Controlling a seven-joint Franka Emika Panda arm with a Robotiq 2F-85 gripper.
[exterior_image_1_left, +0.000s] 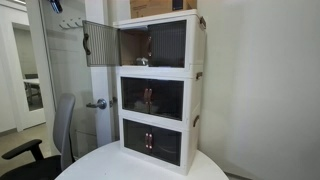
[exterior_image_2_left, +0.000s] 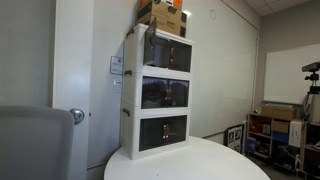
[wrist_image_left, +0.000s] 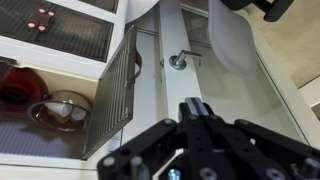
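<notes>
A white cabinet (exterior_image_1_left: 196, 92) of three stacked units stands on a round white table (exterior_image_1_left: 100, 167). Its top unit has the left ribbed dark door (exterior_image_1_left: 100, 44) swung wide open, while the top right door (exterior_image_1_left: 168, 43) is closed. Through the opening, the wrist view shows a glass pot (wrist_image_left: 62, 113) and a reddish-brown item (wrist_image_left: 14, 98) inside. That same open door (wrist_image_left: 112, 98) juts out near my gripper, which is shut with nothing showing between its fingers. Exterior view 1 shows just the gripper's tip, at the top left edge.
Cardboard boxes (exterior_image_2_left: 162, 14) sit on the cabinet top. The middle doors (exterior_image_1_left: 150, 97) and bottom doors (exterior_image_1_left: 152, 141) are closed. A grey chair (exterior_image_1_left: 62, 125) stands left of the table, near a room door with a metal handle (wrist_image_left: 182, 58).
</notes>
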